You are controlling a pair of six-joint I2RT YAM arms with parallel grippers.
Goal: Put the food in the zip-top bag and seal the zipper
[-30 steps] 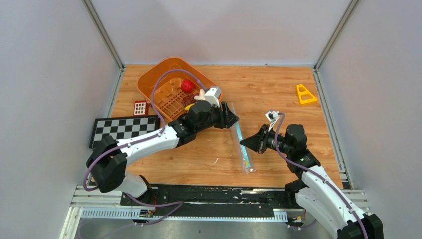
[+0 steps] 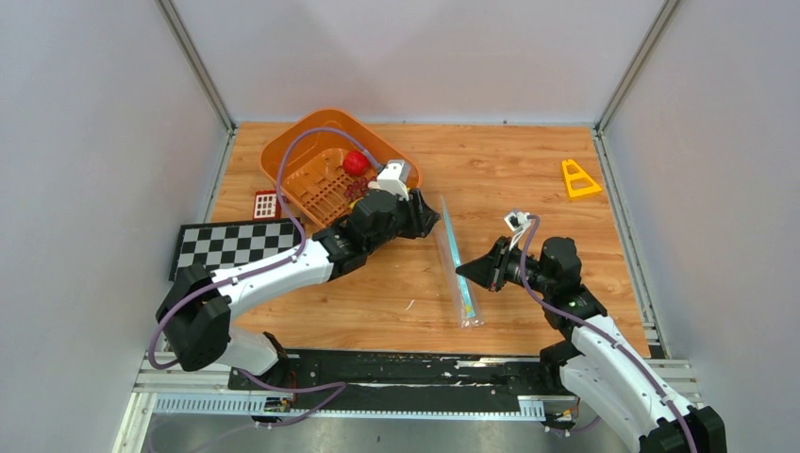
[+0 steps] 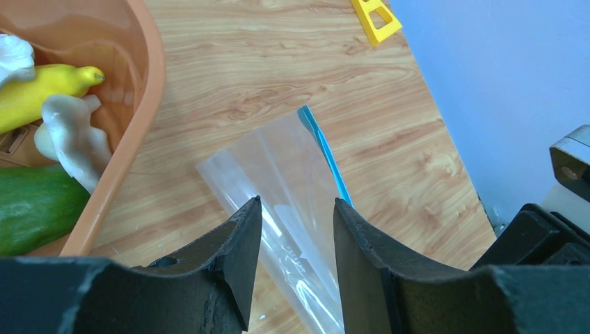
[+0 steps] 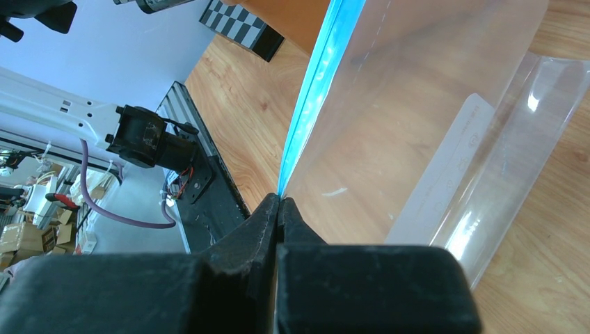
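The clear zip top bag (image 2: 447, 274) stands on edge in the middle of the table, its blue zipper strip (image 4: 316, 90) upward. My right gripper is shut on the zipper edge, the film pinched at its fingertips. On the bag's left side, my left gripper stands part open with nothing between its fingers, a little apart from the film. Toy food lies in the orange basket (image 2: 307, 209): a red round piece (image 2: 356, 163) in the top view, a yellow piece (image 3: 49, 94) and a green one (image 3: 38, 209) in the left wrist view.
At the far right lies a yellow triangular piece (image 2: 579, 179). A checkerboard (image 2: 226, 247) and a small red-framed tile (image 2: 266, 205) rest left of the basket. Bare wood surrounds the bag at back and front.
My left gripper has shifted slightly left, away from the bag. The right arm and the bag stay nearly still.
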